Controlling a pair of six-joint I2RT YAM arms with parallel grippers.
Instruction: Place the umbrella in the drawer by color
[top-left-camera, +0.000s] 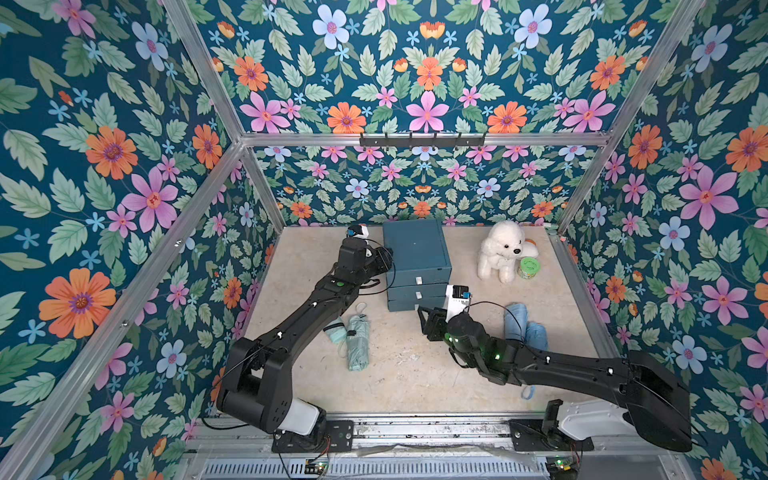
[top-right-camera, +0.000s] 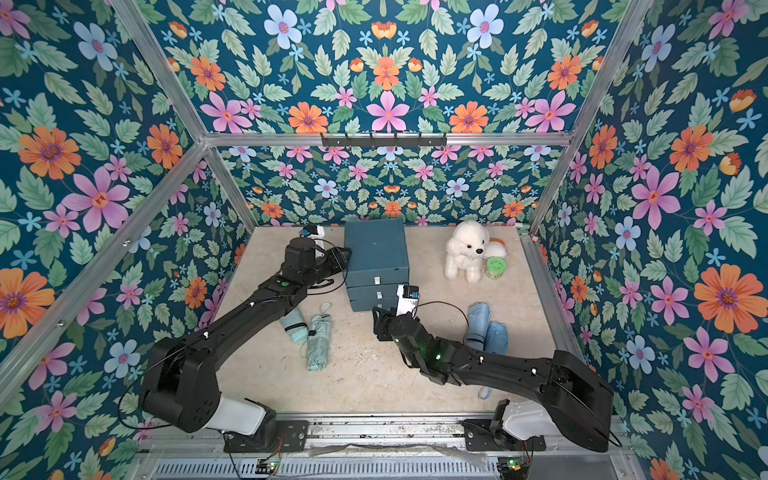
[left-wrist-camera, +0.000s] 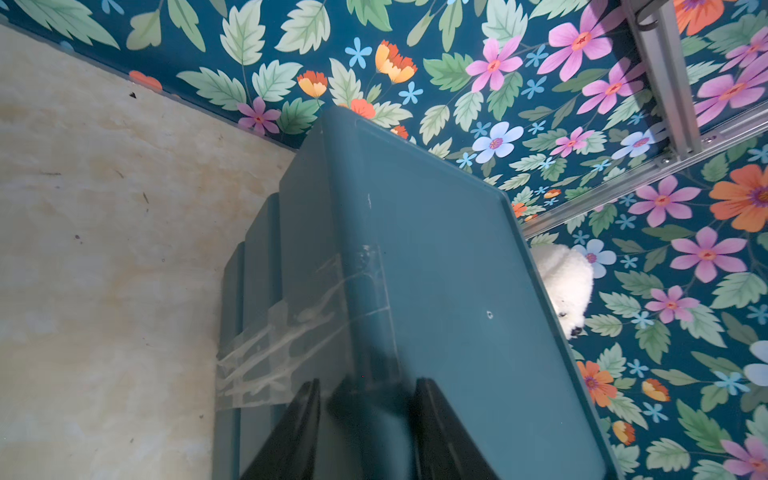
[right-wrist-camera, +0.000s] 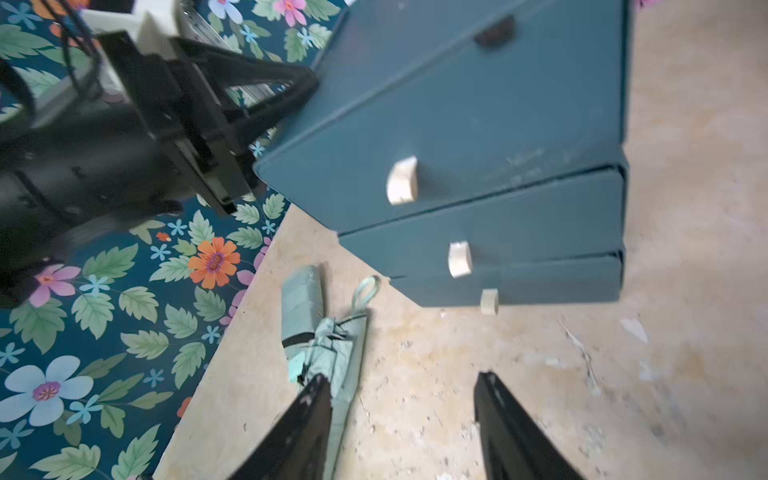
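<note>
A teal drawer unit (top-left-camera: 416, 248) with white handles stands at the table's back centre. My left gripper is at the top-left edge of the unit, fingers apart; whether it touches is unclear. My right gripper stands open in front of the unit, well above the table, nothing between its fingers. Two pale green umbrellas (top-left-camera: 358, 345) lie at front left, one seen as a shorter roll (top-right-camera: 293, 324). Two blue umbrellas (top-right-camera: 477, 324) lie at front right, partly hidden by the right arm in the top left view.
A white plush dog (top-left-camera: 502, 248) and a green-lidded jar (top-left-camera: 529, 267) stand at the back right. Clear table lies at the front centre, between the umbrella groups.
</note>
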